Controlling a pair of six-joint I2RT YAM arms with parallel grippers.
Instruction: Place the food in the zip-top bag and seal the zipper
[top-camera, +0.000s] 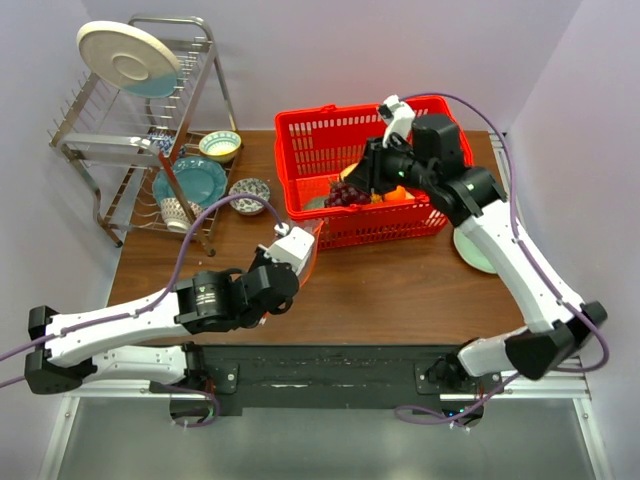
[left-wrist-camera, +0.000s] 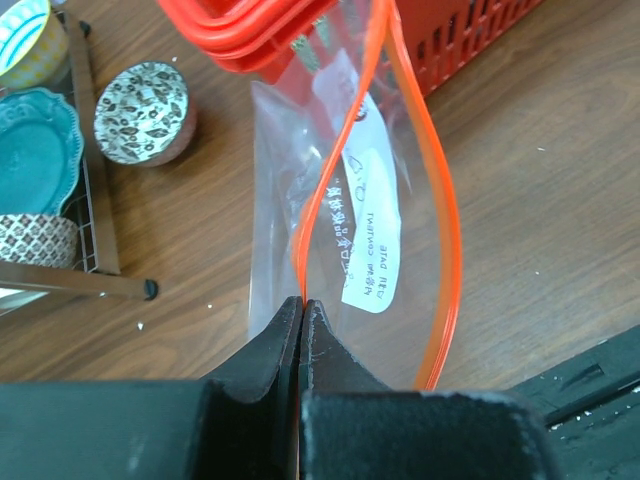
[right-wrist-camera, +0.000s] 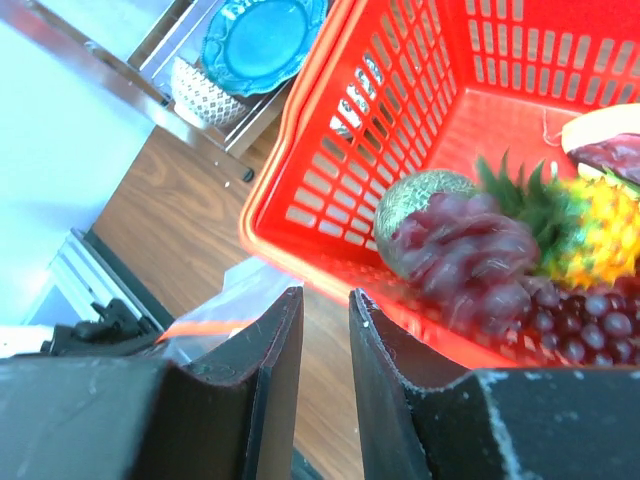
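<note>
My left gripper is shut on the orange zipper edge of the clear zip top bag (left-wrist-camera: 370, 230), which hangs open-looking in front of the red basket. My right gripper is over the basket's front; its fingers show a narrow gap, and a blurred purple bunch of food (right-wrist-camera: 465, 255) appears just beyond the fingertips, though whether it is held cannot be told. In the basket (right-wrist-camera: 335, 140) lie a green round fruit (right-wrist-camera: 410, 195), a pineapple (right-wrist-camera: 600, 230), dark grapes (right-wrist-camera: 590, 320) and a sandwich-like item (right-wrist-camera: 600, 130).
A dish rack (top-camera: 150, 110) with plates and bowls stands at the left. A patterned bowl (top-camera: 249, 195) sits beside it. A green plate (top-camera: 470, 255) lies right of the basket. The wooden table's front middle is clear.
</note>
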